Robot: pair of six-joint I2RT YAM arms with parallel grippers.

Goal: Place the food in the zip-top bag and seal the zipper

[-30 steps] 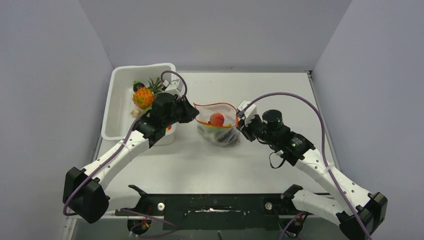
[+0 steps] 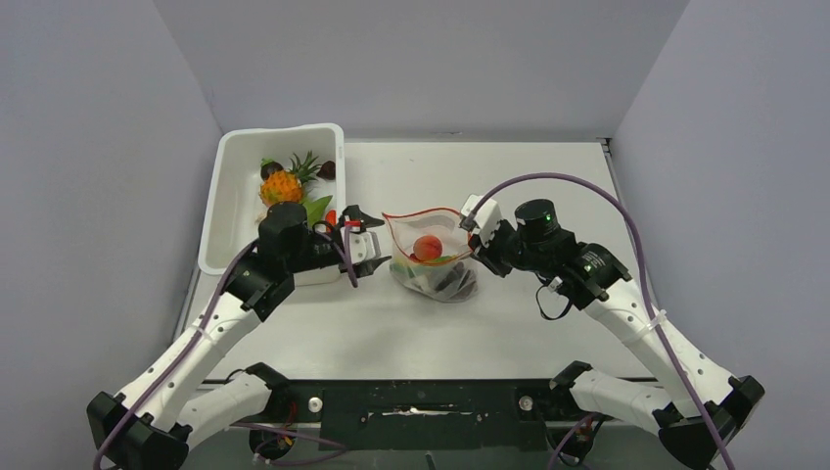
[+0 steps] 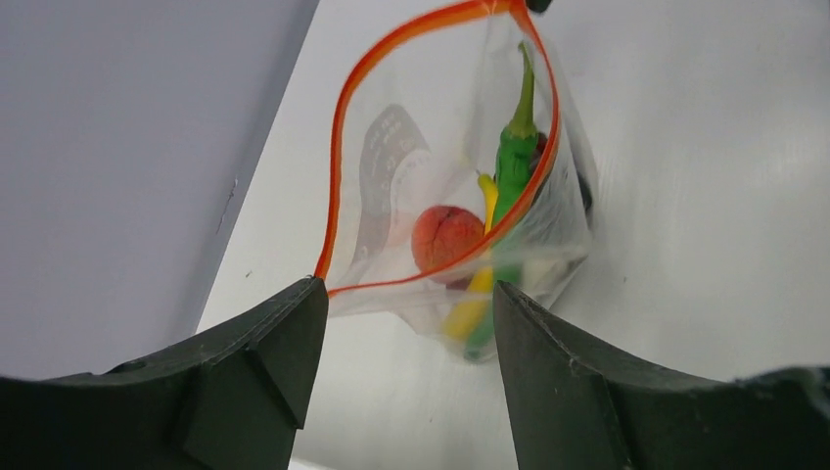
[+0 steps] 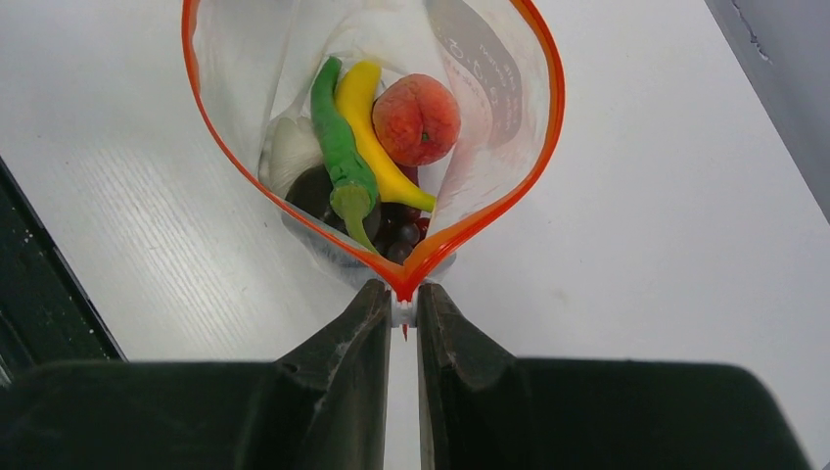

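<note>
The clear zip top bag (image 2: 436,282) with an orange rim stands open mid-table. Inside are a peach (image 4: 416,119), a yellow banana (image 4: 377,157), a green pepper (image 4: 333,137) and dark round items. My right gripper is shut on the bag's rim at its right corner. My left gripper stands open just left of the bag, its fingers either side of the near end of the opening in the left wrist view, with nothing held.
A white bin (image 2: 227,196) at the back left holds a pineapple (image 2: 281,188) and other food, partly behind my left arm. Table (image 2: 529,166) is clear behind and in front of the bag.
My left gripper has turned and come down from the bag's left corner, now showing open fingers. The bag and my right gripper have shifted slightly rightward.
</note>
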